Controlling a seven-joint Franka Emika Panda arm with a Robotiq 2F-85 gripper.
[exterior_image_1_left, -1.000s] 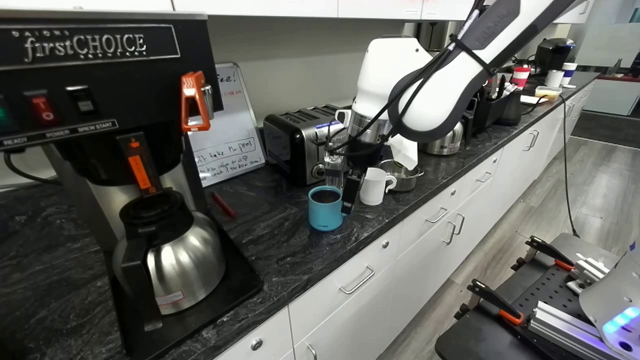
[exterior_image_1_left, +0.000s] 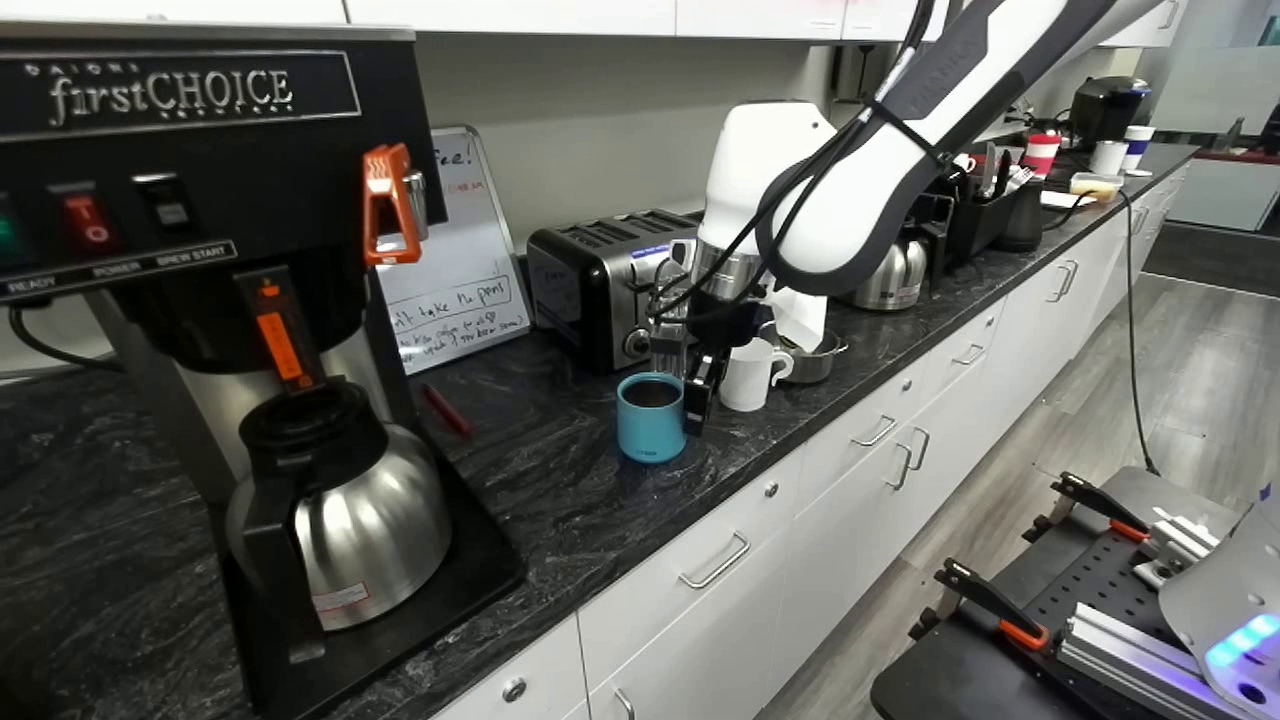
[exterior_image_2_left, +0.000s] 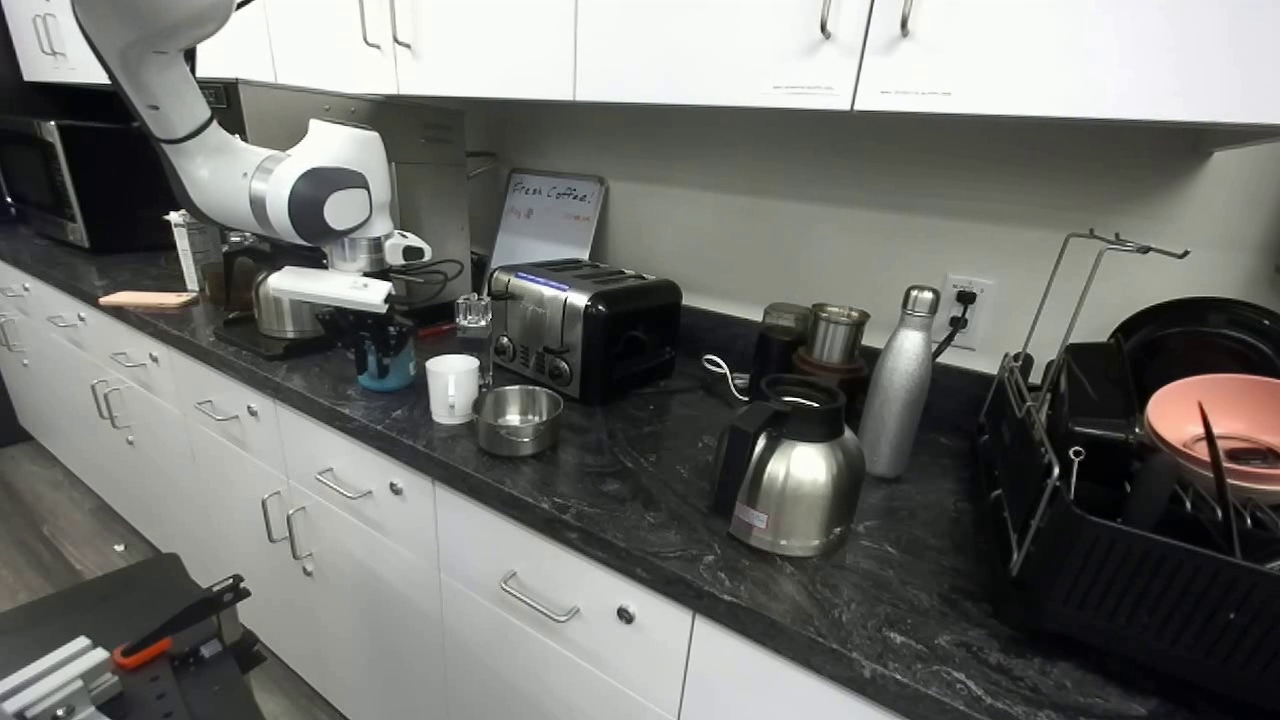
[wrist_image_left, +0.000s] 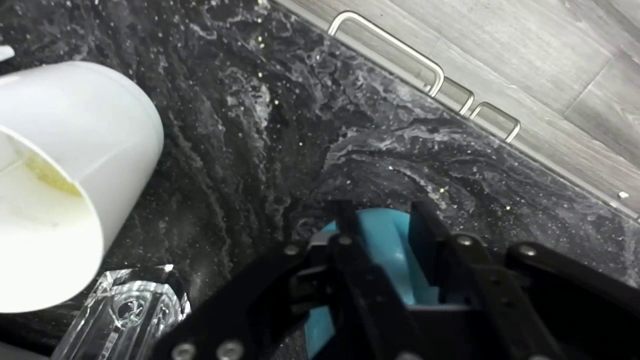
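The teal mug (exterior_image_1_left: 649, 422) stands upright on the dark counter, dark inside. My gripper is at its right side in exterior view 1, pointing down. In the wrist view a black finger (wrist_image_left: 343, 217) lies to either side of a teal part of the mug, apparently its handle. The fingers stand part open, with a gap between them; whether either finger touches the mug cannot be told. In exterior view 2 the gripper hides the top of the mug (exterior_image_2_left: 386, 372).
Close by stand a white mug (exterior_image_1_left: 746, 376), a clear glass (wrist_image_left: 129, 309) and a steel bowl (exterior_image_2_left: 518, 420). Behind is a toaster (exterior_image_2_left: 588, 324); a coffee maker with a steel carafe (exterior_image_1_left: 372, 528) stands left in exterior view 1. The counter's front edge is near.
The arm has come down and slightly left in exterior view 1, so the gripper's fingers sit lower beside the teal mug. The mug has not visibly moved.
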